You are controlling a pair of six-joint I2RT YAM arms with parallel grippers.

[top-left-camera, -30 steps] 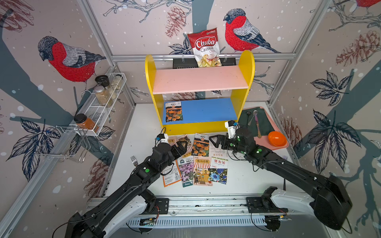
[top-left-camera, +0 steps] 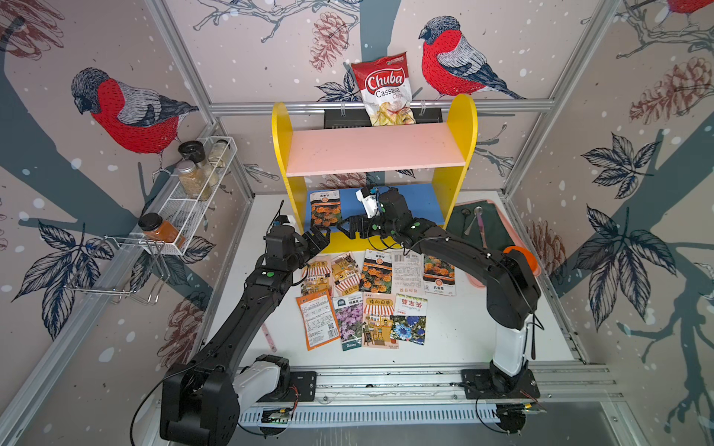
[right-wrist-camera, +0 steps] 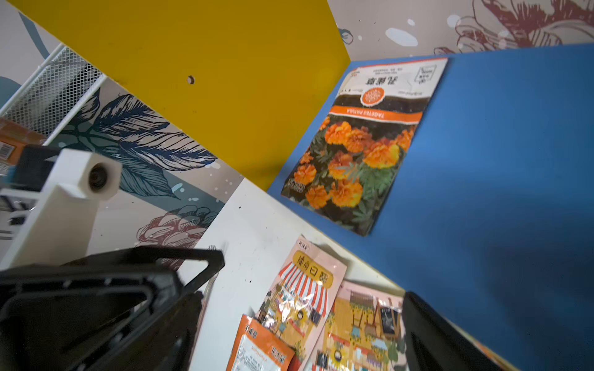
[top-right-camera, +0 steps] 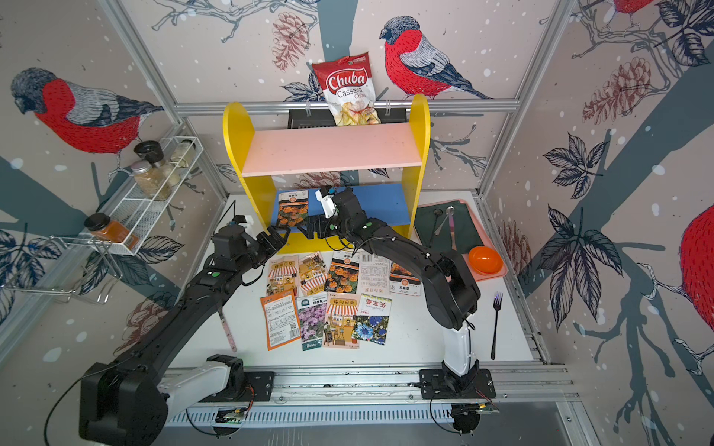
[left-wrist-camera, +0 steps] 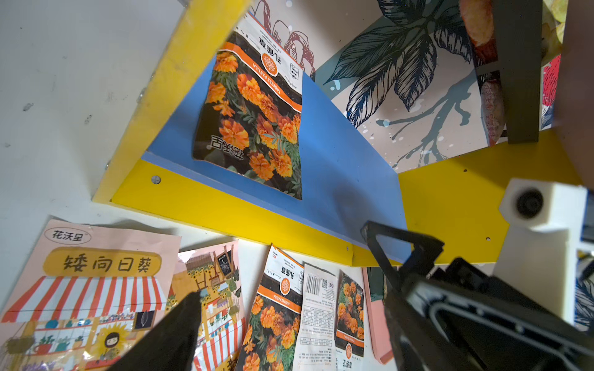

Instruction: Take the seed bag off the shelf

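Observation:
A seed bag (right-wrist-camera: 355, 154) with orange marigolds lies flat on the blue lower board (right-wrist-camera: 495, 167) of the shelf, against its left end. Its front edge lies just behind the board's front lip in the left wrist view. My left gripper (top-left-camera: 321, 235) is open just in front of the bag, near the shelf's left front corner. To the bag's right, my right gripper (top-left-camera: 348, 226) stands open by the board's front edge, its fingers pointing left. Neither gripper touches the bag as far as I can see, and both are empty.
Several other seed bags (top-left-camera: 379, 321) lie on the white table before the shelf. The pink upper board (top-left-camera: 375, 148) and yellow side panels (top-left-camera: 458, 133) bound the space above the bag. A tray (top-right-camera: 427, 223) with an orange bowl (top-right-camera: 485, 260) stands at the right.
Both arms have moved forward to the shelf. The right gripper has come left, from over the loose bags to beside the marigold bag; the left went forward and slightly left. The bag has not moved.

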